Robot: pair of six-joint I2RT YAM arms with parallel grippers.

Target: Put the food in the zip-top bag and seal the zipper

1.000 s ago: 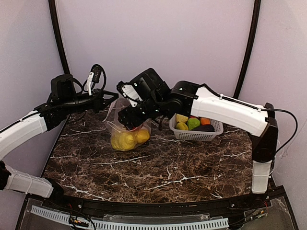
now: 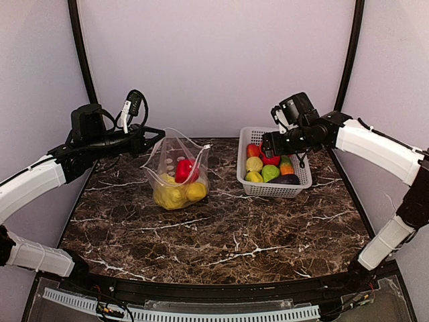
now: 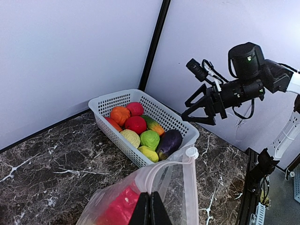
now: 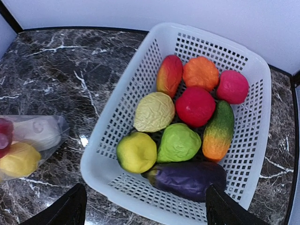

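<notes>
The clear zip top bag (image 2: 179, 176) stands with its mouth spread, left of centre on the table. Inside it are a red pepper-like piece (image 2: 186, 170) and several yellow ones (image 2: 172, 196). At the bag's upper edge my left gripper is shut on the thin plastic rim. Over the white basket (image 2: 274, 190) hangs my right gripper, its fingers apart and empty. Play food fills the basket: an eggplant (image 4: 187, 179), a green piece (image 4: 179, 143), a yellow one (image 4: 136, 152), a red one (image 4: 195, 106) and others.
The basket's near wall (image 4: 136, 207) rises close under the right fingers in the right wrist view. Bare marble tabletop (image 2: 221, 235) stretches in front of bag and basket. Walls close off the back and sides.
My right gripper has moved from the bag's mouth rightward to above the basket. A red piece now shows plainly in the bag. The left arm has stayed still at the rim.
</notes>
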